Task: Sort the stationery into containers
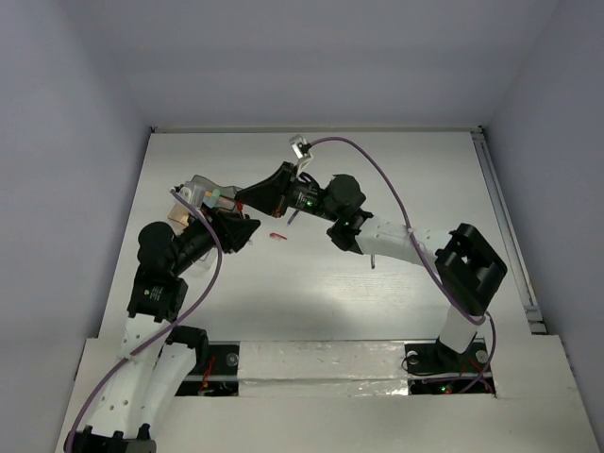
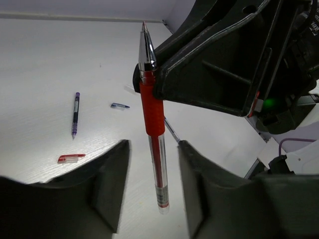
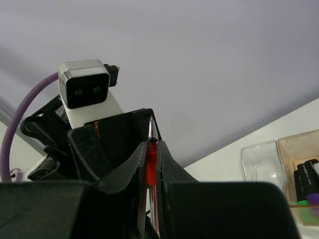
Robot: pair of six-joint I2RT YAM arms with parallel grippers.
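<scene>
A red pen [image 2: 155, 115] with a clear lower barrel stands nearly upright in the left wrist view, its metal tip up. My right gripper is shut on the pen's red grip just below that tip. My left gripper is open, its blurred fingers one on each side of the pen's clear barrel, a gap showing on both sides. On the table lie a red pen cap [image 2: 70, 158], a dark purple pen [image 2: 76, 115], a small blue cap [image 2: 119, 105] and a slim pen [image 2: 172, 130], partly hidden.
A tan box [image 3: 297, 144] with dark markers and a clear container [image 3: 263, 162] stand side by side in the right wrist view. From above, a grey container [image 1: 201, 184] sits just behind my left gripper. The table's middle front is bare.
</scene>
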